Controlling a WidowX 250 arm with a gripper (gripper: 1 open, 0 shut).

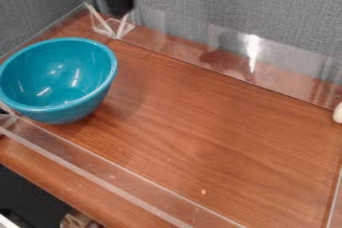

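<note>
My gripper [115, 4] is a dark, blurred shape at the top left, above the back corner of the wooden table [221, 147]. Its fingers are too blurred to show clearly whether they are open or shut, and I see nothing held below it. A large teal bowl [60, 64] sits at the table's left, in front of and below the gripper, apart from it.
A clear plastic piece [110, 24] stands at the back left corner. Transparent strips edge the table at back and front. A small white object [337, 112] is at the right edge. The middle and right of the table are clear.
</note>
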